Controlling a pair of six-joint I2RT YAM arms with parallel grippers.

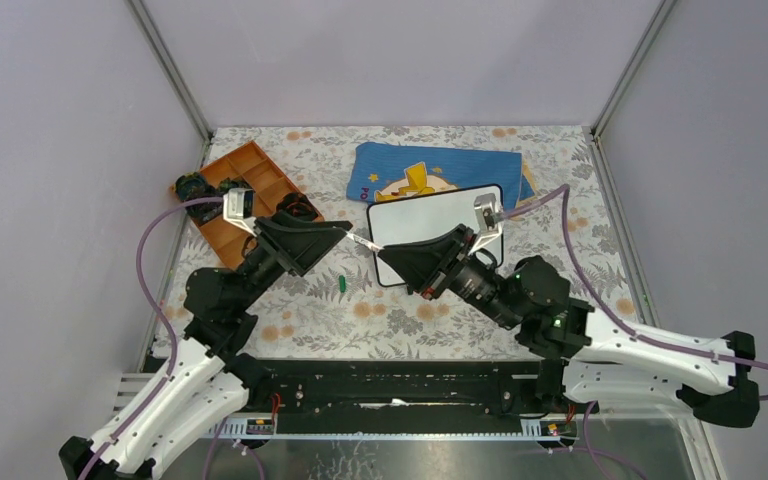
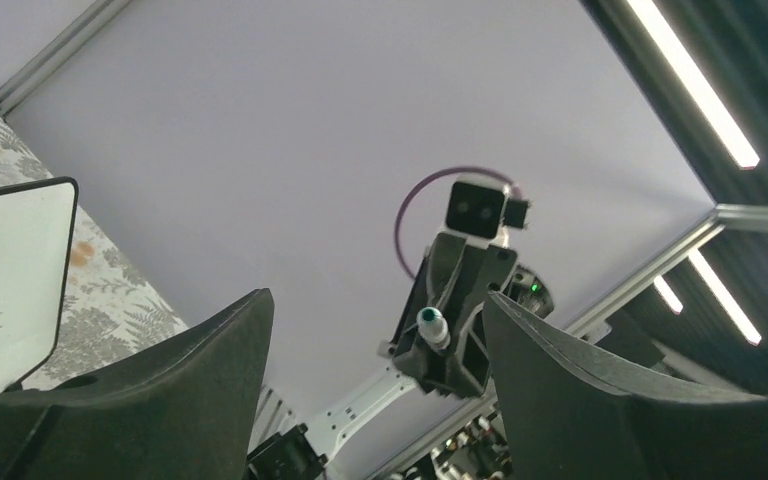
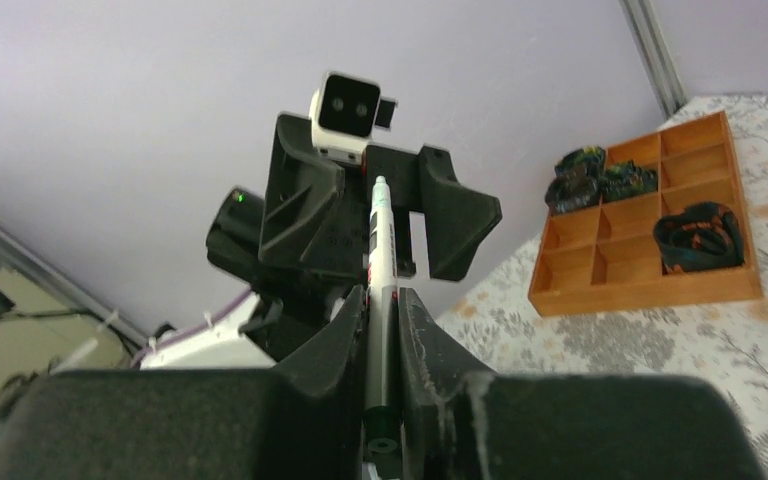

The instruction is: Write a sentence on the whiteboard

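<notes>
A slim white marker (image 3: 383,250) is clamped in my right gripper (image 1: 384,252), its tip pointing toward the other arm. In the left wrist view its greenish tip (image 2: 428,315) shows beyond the parted fingers. My left gripper is open, nothing held between its fingers. From the top view, the left gripper's point is very close to the marker's tip; whether they touch cannot be told. The whiteboard (image 1: 422,215) lies on the table behind and partly under the right gripper. A small green piece, like a marker cap (image 1: 342,284), rests on the tablecloth.
At the back left is a wooden compartment box (image 1: 249,163) holding dark bundled items. A blue cloth (image 1: 480,166) with a yellow figure lies behind the whiteboard. Bare flowered tablecloth (image 1: 400,330) spreads along the front. Walls enclose the sides and back.
</notes>
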